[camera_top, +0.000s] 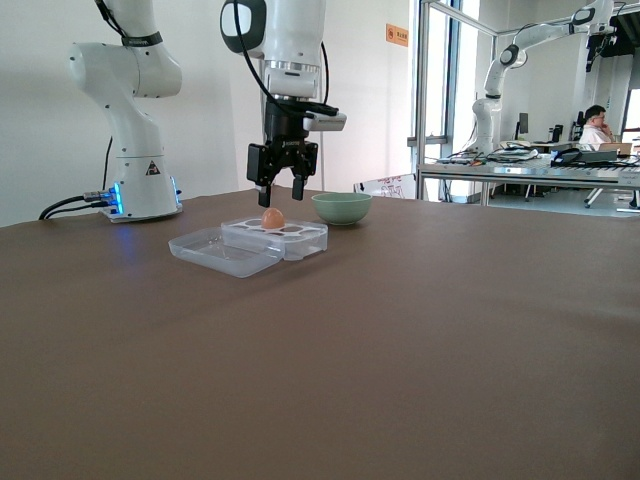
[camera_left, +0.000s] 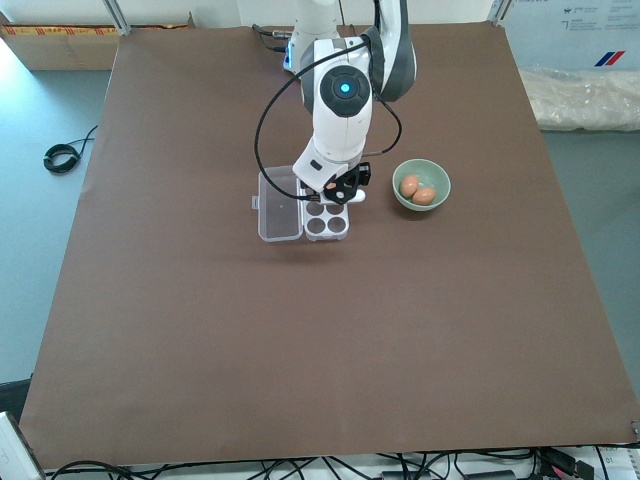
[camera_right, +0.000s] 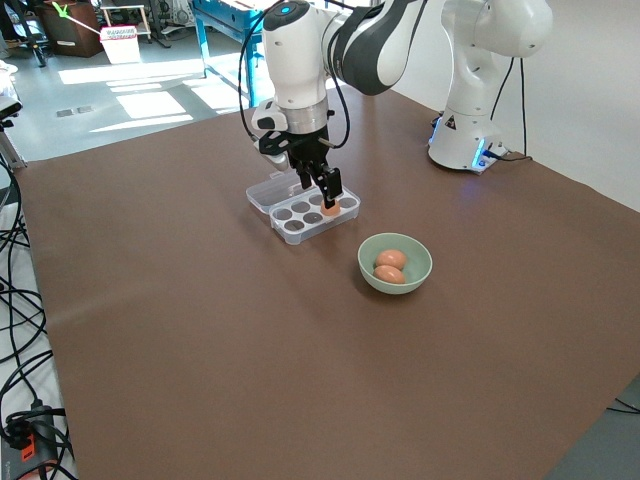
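Observation:
An open clear egg box (camera_left: 326, 225) with a lid and a tray of round wells lies mid-table, one brown egg (camera_top: 273, 219) in it. My black gripper (camera_top: 281, 188) hangs just above the tray by that egg, fingers apart, with nothing visible between them; in the left view the arm covers it. A green bowl (camera_right: 394, 283) beside the box holds two brown eggs (camera_right: 391, 258).
The brown table (camera_left: 320, 340) is clear toward the front. The arm's white base (camera_top: 142, 180) with cables stands at the back. Cables run along the table's outer edge.

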